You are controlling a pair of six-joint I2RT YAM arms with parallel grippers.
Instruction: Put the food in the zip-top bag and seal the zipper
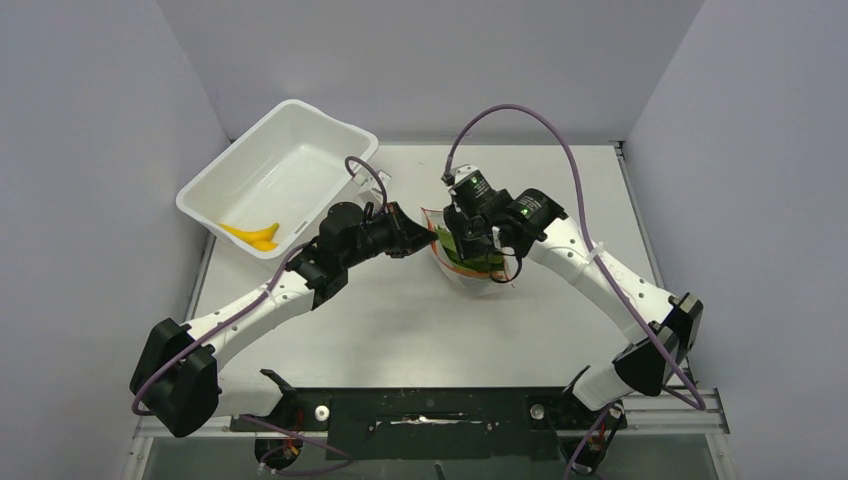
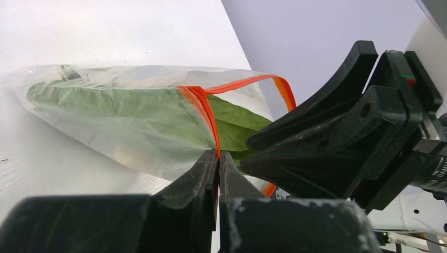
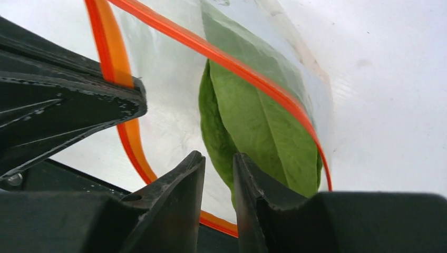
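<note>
The clear zip top bag (image 2: 137, 142) has an orange zipper and its mouth gapes wide. Green leaf-like food (image 3: 263, 116) lies inside it. My left gripper is shut on the bag's orange-edged rim, holding one side of the mouth. Over the open mouth, my right gripper is part open, with its fingertips a little apart and green food visible beyond them; nothing shows gripped between them. In the left wrist view the right gripper's dark fingers (image 2: 311, 126) reach toward the opening from the right. From above, the right arm covers part of the bag.
A white bin (image 1: 290, 170) stands at the back left with yellow banana-shaped food (image 1: 255, 236) in it. The white table (image 1: 370, 340) is clear in front of the bag and to its right. Grey walls close in the sides and back.
</note>
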